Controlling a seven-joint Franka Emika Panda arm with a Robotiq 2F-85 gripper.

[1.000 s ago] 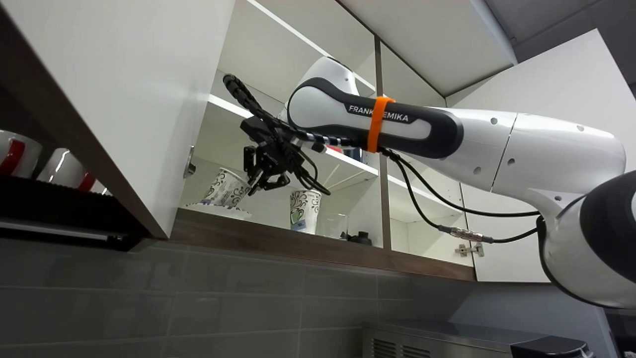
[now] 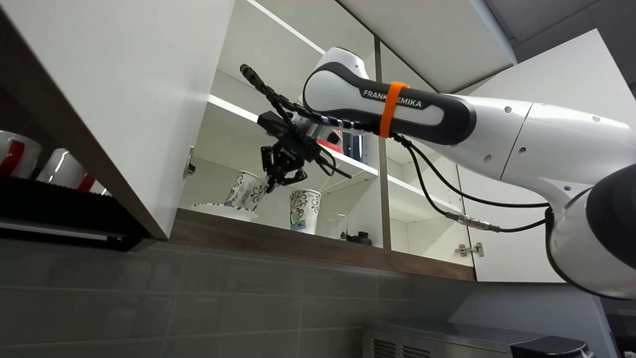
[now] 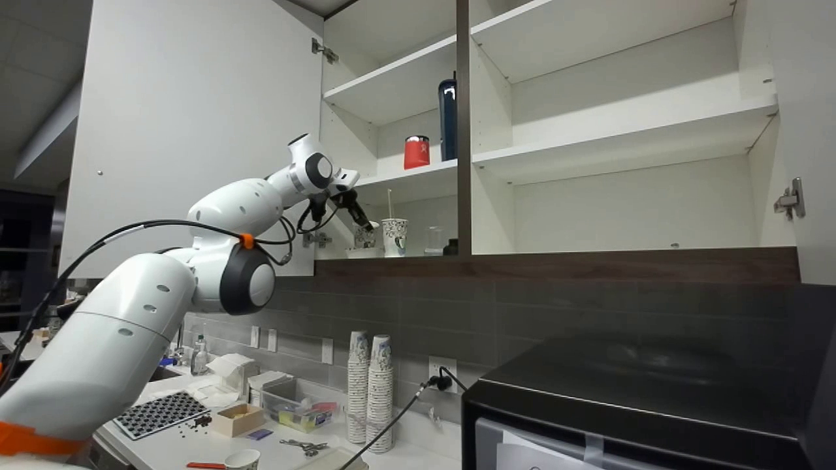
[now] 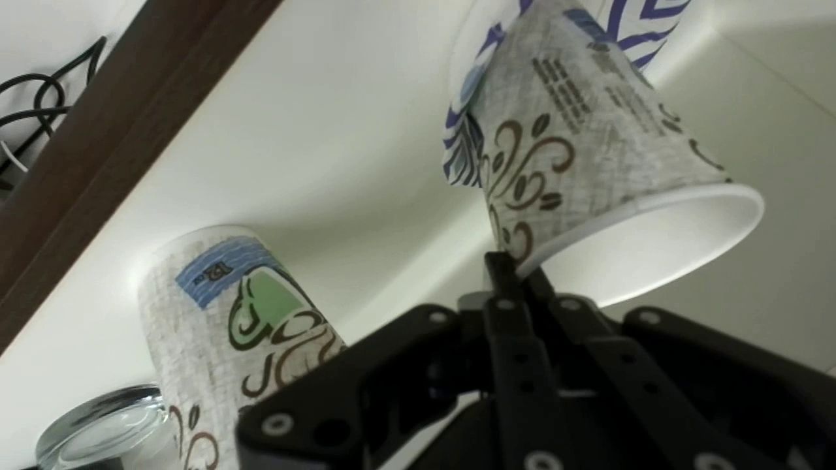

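Observation:
My gripper is shut on the rim of a patterned paper cup (image 4: 580, 141), one wall of which runs in between the fingertips. In the wrist view the cup is tilted, its open white mouth facing the gripper. At its base shows a blue-and-white patterned paper plate or bowl (image 4: 462, 149); whether they touch is hard to tell. From exterior view 1 the held cup (image 2: 246, 190) leans above that white dish (image 2: 223, 211) on the cabinet's lowest shelf, with the gripper (image 2: 271, 186) at its upper right edge.
A second paper cup (image 2: 304, 210) stands upright to the right, with a clear glass (image 2: 335, 225) and a small black object (image 2: 360, 238) beyond it. Above, the middle shelf holds a red tumbler (image 3: 417, 153) and a dark bottle (image 3: 448, 119). The right cabinet bays are empty.
The gripper has moved right and slightly up in exterior view 1, and the held cup has shifted right with it. The dish under it has also slid a little right. The second cup stays put.

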